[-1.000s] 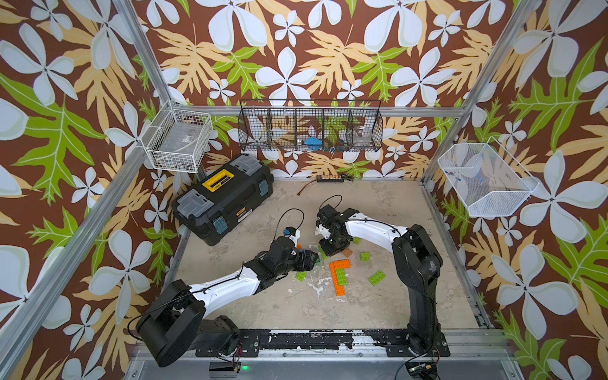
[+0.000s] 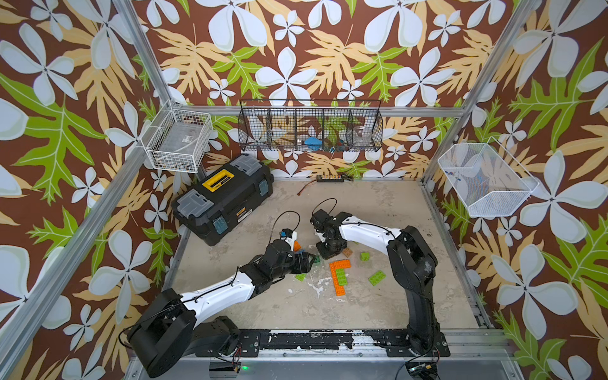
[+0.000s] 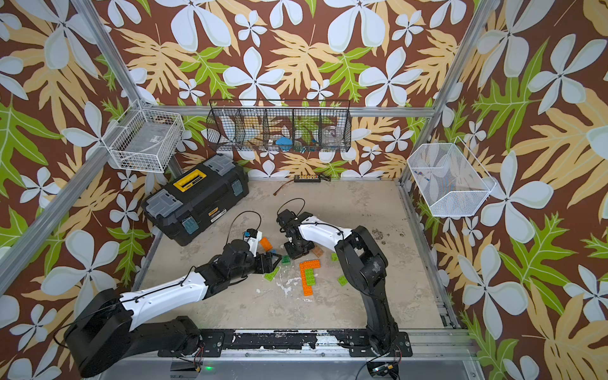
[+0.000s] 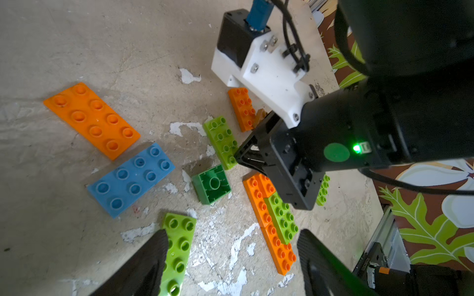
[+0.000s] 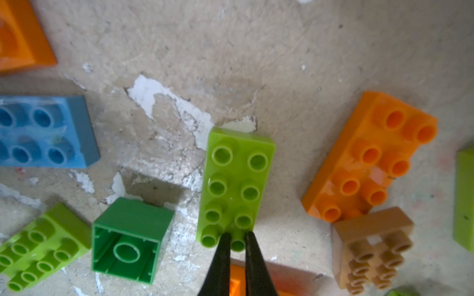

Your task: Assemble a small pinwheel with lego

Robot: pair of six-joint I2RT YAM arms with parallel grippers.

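Observation:
An orange L shape (image 4: 255,197) of joined bricks lies on the table with a lime brick (image 4: 282,217) along its inner side. In the right wrist view, a separate lime brick (image 5: 232,185) lies with studs up; my right gripper is shut on its near end, fingertips on either side of one stud. My left gripper is open above the table, and nothing is between its fingers. Under and around it lie another lime brick (image 4: 178,246), a dark green block (image 4: 211,183), a blue brick (image 4: 131,178) and an orange brick (image 4: 92,119).
Another orange brick (image 5: 370,155) and a brown block (image 5: 372,246) lie right of my right gripper. More lime bricks (image 2: 376,277) sit farther right. A black toolbox (image 2: 221,199) stands back left. The table's back right is clear.
My right gripper has shifted left and slightly forward toward the left gripper. The left gripper has drawn back a little to the left.

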